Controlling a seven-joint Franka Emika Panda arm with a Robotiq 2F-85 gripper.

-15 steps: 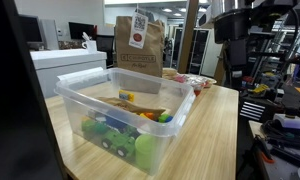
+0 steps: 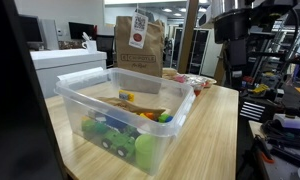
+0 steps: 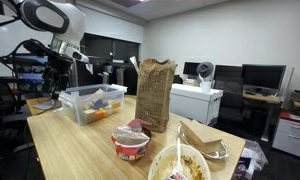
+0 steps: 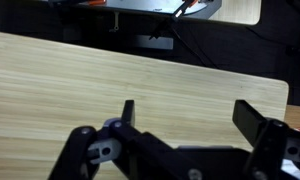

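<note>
My gripper hangs over bare wooden tabletop (image 4: 180, 85). In the wrist view its two black fingers stand wide apart, open, with nothing but wood visible between them. A clear plastic bin (image 2: 140, 100) stands on the table to the left of the arm in exterior view 1. It holds several toys, among them a green toy vehicle (image 2: 118, 142). From the other side, the bin (image 3: 95, 104) shows beside the gripper (image 3: 55, 98).
Behind the bin stands a brown paper bag (image 2: 139, 45). Exterior view 2 also shows a red-and-white tub (image 3: 131, 143), a white bowl (image 3: 195, 168) with a utensil and food remains, and a cardboard tray (image 3: 202, 137). Table in front of the tub is clear.
</note>
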